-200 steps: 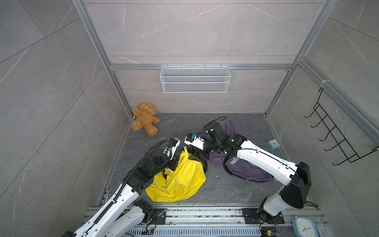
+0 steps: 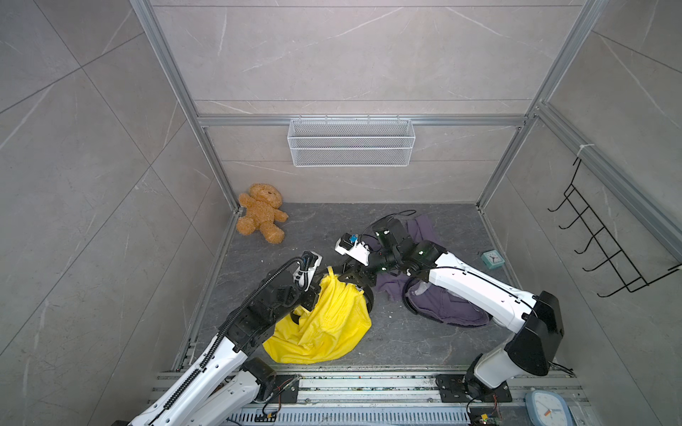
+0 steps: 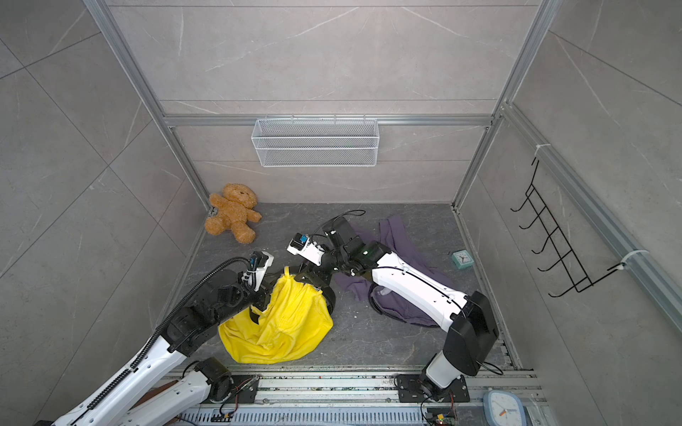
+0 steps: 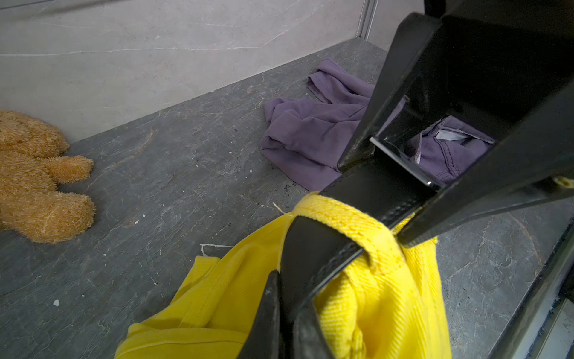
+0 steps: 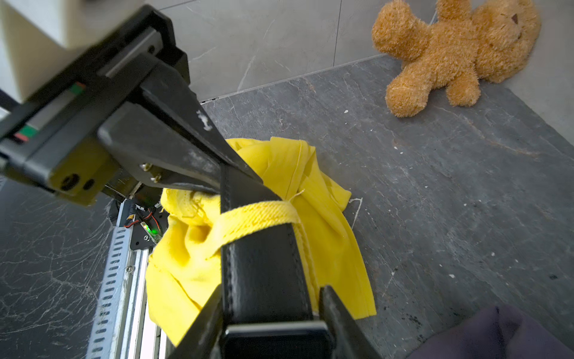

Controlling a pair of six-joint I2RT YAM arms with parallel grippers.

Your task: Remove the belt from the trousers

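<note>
The yellow trousers (image 2: 321, 326) lie bunched on the floor near the front. A black leather belt (image 5: 266, 272) runs through their yellow belt loop (image 5: 257, 221). On one side of this loop, my left gripper is shut on the strap, its fingers (image 5: 179, 152) pinching it in the right wrist view. Across the loop, my right gripper grips the belt's metal-edged end between its fingers. That metal edge (image 4: 401, 161) also shows in the left wrist view. Further back, trouser folds hide the rest of the belt.
Purple clothing (image 2: 454, 305) lies to the right, partly under the right arm. A teddy bear (image 2: 263, 213) sits at the back left, and a small teal clock (image 2: 492, 259) stands at the right. Bare floor (image 2: 319, 223) lies between the bear and the right gripper.
The trousers have barely moved.
</note>
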